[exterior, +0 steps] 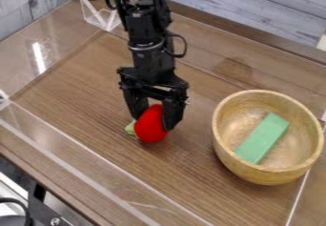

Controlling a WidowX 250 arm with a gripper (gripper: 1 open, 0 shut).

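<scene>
The black arm reaches down from the top centre to my gripper (154,102), which is open low over a red object (152,126) with a small green part on its left, likely a strawberry-like toy. The fingers are around the upper part of the red object; whether they touch it is hidden.
A wooden bowl (265,106) holding a pale green block (264,138) sits to the right. A clear plastic container (99,12) stands at the back left. The table's left side is mostly bare, with its edge along the lower left.
</scene>
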